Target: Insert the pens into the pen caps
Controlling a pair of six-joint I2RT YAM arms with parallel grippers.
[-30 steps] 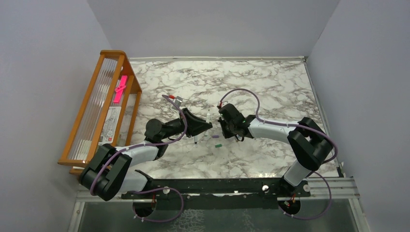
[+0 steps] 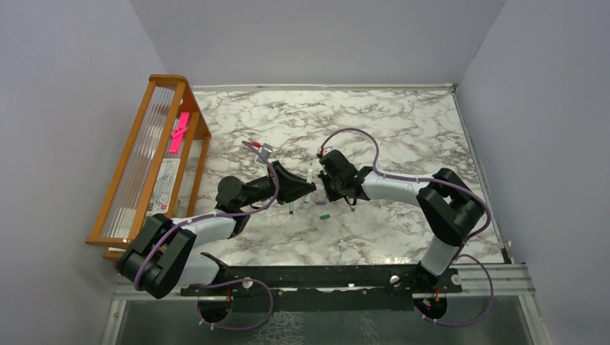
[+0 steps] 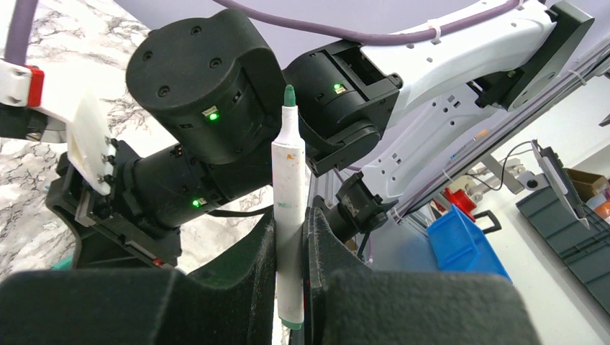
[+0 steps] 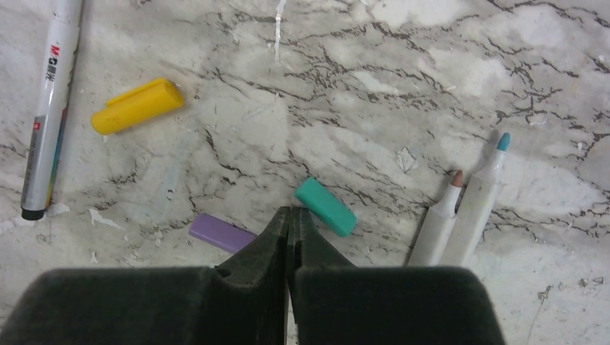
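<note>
A white pen with a green tip [image 3: 290,169] stands upright in my left gripper, which is shut around its lower body. My right gripper is shut with nothing between its fingers, low over the table. Just right of its fingertips lies a teal cap [image 4: 326,207] on its side; contact cannot be told. A purple cap [image 4: 219,232] lies to the left, its near end hidden by a finger. Farther off is a yellow cap [image 4: 138,107]. From above, a small green cap [image 2: 325,216] shows on the marble in front of the grippers.
Two uncapped pens lie side by side at right, one brown-tipped [image 4: 435,226], one blue-tipped [image 4: 475,205]. A capped marker [image 4: 50,115] lies at far left. The wooden rack [image 2: 147,158] borders the table's left; the marble behind the arms is clear.
My right gripper has shifted left in the top view, toward the left one, remaining shut. The left gripper and its pen have stayed still.
</note>
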